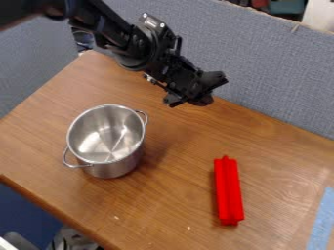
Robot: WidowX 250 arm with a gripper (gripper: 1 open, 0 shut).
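My black gripper (pixel 196 93) hangs over the back of the wooden table, its fingertips angled down to the right, apparently shut; nothing shows held in it. A steel pot (pixel 105 138) with wire handles stands on the left part of the table, below and left of the gripper. A long red block (pixel 228 190) lies at the lower right, well apart from both the pot and the gripper.
A grey padded wall (pixel 274 68) runs behind the table. A light blue strip (pixel 321 220) shows at the right edge. The middle and back right of the tabletop (pixel 196 146) are bare.
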